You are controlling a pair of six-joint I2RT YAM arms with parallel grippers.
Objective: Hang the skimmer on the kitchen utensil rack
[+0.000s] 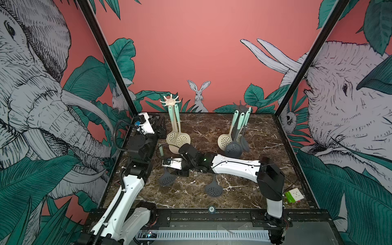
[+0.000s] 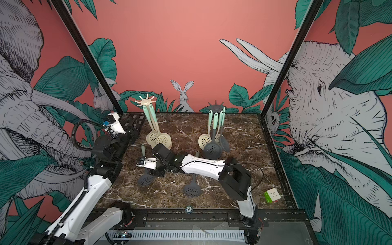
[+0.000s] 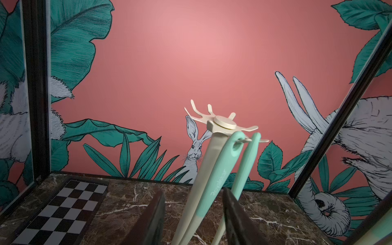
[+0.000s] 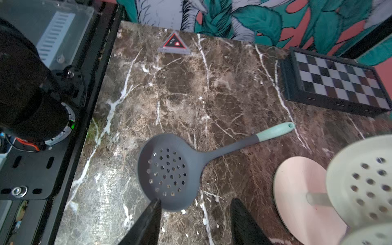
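Note:
Two grey skimmers lie on the marble top: the left one (image 4: 167, 171) below my right gripper, which is open and empty, the other (image 1: 213, 187) nearer the middle. A cream rack (image 3: 222, 122) holds cream skimmers by green handles (image 3: 216, 179) at the back left. My left gripper faces this rack, its fingers apart in the left wrist view, nothing clearly held. A grey rack (image 2: 215, 107) with several hanging utensils stands to the right.
A checkered box (image 4: 339, 81) lies along the left side. A small green-and-white object (image 2: 272, 195) sits at the front right. The front edge rail borders the worktop.

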